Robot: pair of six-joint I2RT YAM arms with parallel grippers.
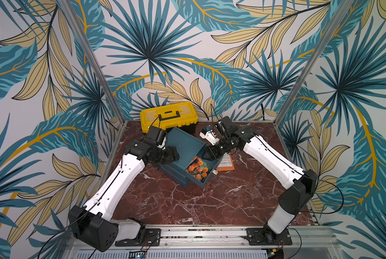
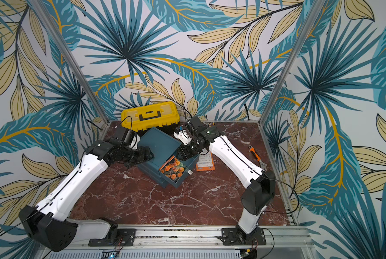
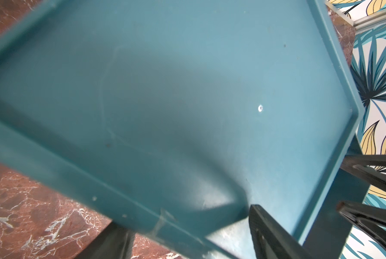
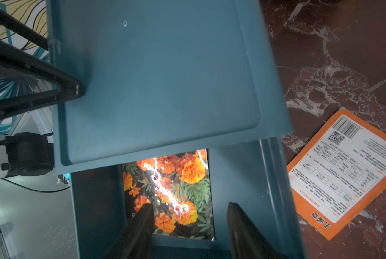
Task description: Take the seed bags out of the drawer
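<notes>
A teal drawer cabinet (image 1: 182, 144) stands on the table with its drawer (image 4: 249, 185) pulled out. Inside lies a seed bag (image 4: 175, 194) printed with orange marigolds, its far end hidden under the cabinet top. Over the drawer, my right gripper stands open, the bag showing beyond and between its spread fingers, nothing held. My left gripper is at the cabinet's left side, its fingers apart on either side of the top's raised edge; whether they touch it I cannot tell. A second seed bag (image 4: 348, 172), orange and white, lies flat on the table beside the drawer.
Behind the cabinet sits a yellow toolbox (image 1: 169, 114). An orange-handled wrench lies at the right of the table. The front of the marble tabletop (image 1: 231, 198) is clear.
</notes>
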